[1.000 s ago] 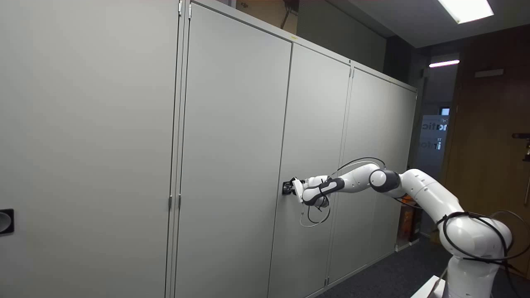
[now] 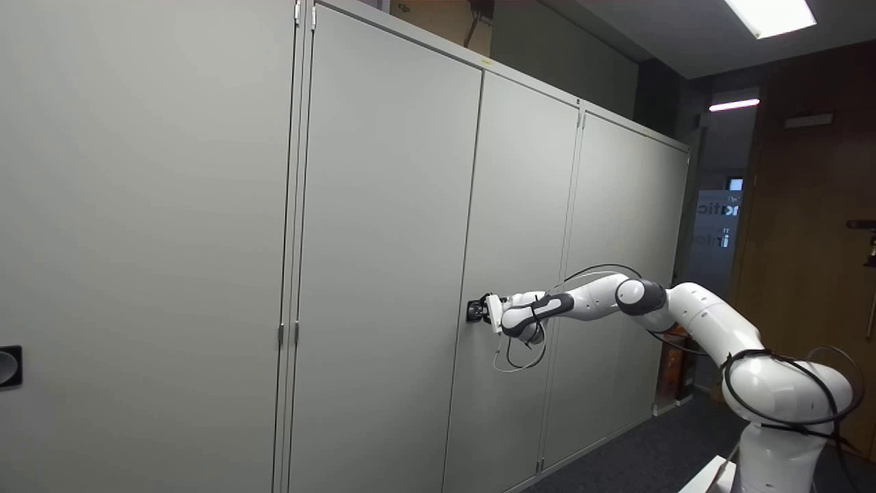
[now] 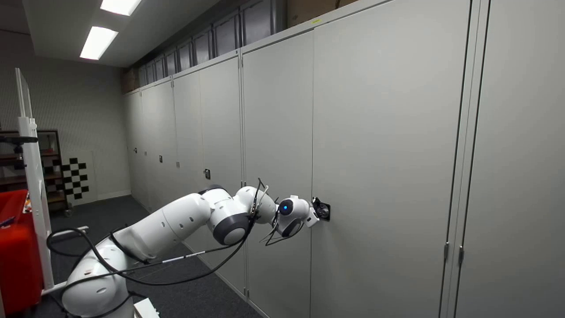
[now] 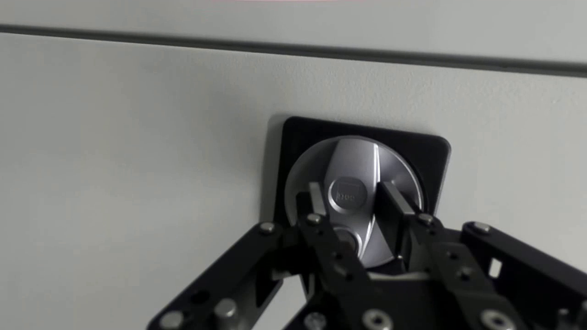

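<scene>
In the wrist view a round metallic knob [image 4: 352, 165] with a raised middle grip sits in a square black plate [image 4: 432, 148] on the grey cabinet door. My gripper is shut on the raised grip, one finger on either side of it. The door [image 2: 513, 205] stands flush with its neighbour, and the seam between them runs close beside the plate. From the second exterior view, my gripper [image 3: 318, 209] is at the black plate, its fingers partly hidden by the wrist.
A row of tall grey cabinets [image 2: 378, 230] fills the wall, all doors closed. Cables [image 3: 180, 259] hang looped around the arm. Dark carpet floor [image 3: 175, 281] lies open in front of the cabinets. A red container [image 3: 16, 249] stands at the far left.
The arm has shifted very slightly, its elbow and shoulder a little to the right. The gripper stays at the knob, and the cabinet doors have not visibly moved.
</scene>
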